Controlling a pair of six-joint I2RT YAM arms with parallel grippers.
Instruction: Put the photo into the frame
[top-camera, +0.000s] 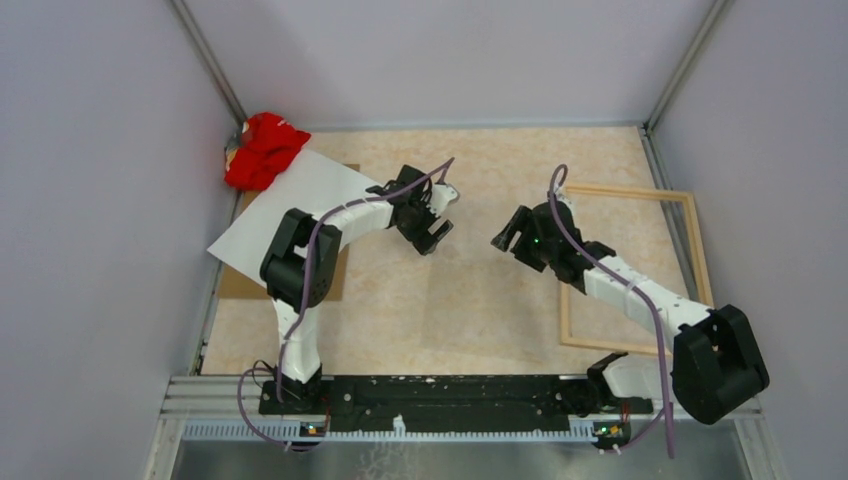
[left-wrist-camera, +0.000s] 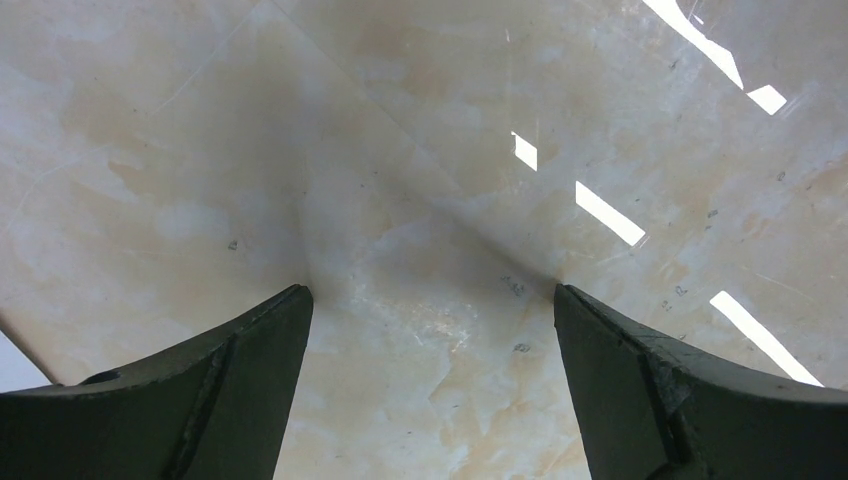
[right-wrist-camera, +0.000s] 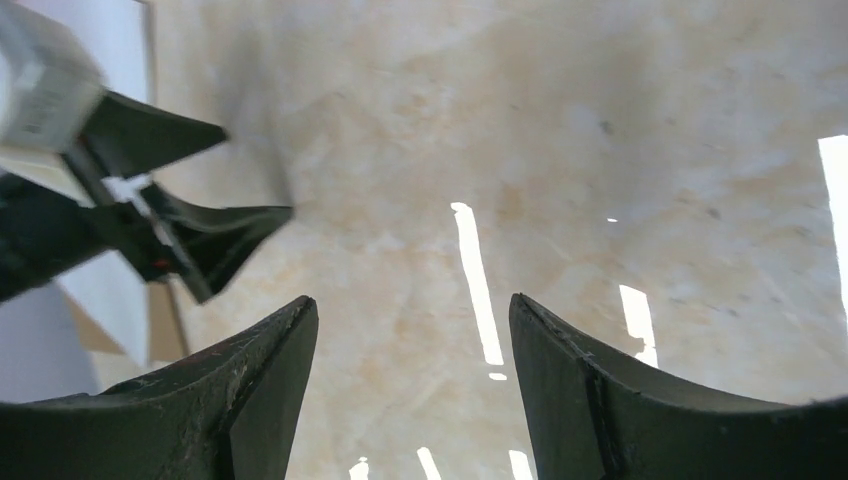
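The white sheet, which looks like the photo (top-camera: 300, 195), lies at the left on a brown board (top-camera: 340, 275); its corner (left-wrist-camera: 15, 365) shows at the lower left of the left wrist view. At the right rests the empty wooden frame (top-camera: 620, 191), partly covered by my right arm. My left gripper (top-camera: 432, 238) is open above bare table, to the right of the sheet. Just left of the frame, my right gripper (top-camera: 506, 238) has its fingers (right-wrist-camera: 270, 370) apart. Nothing shows between the fingers of either gripper.
A red cloth (top-camera: 268, 150) lies at the back left corner, against the sheet's edge. Bare table (top-camera: 460, 310) stretches between the sheet and the frame. Walls close in the back and both sides.
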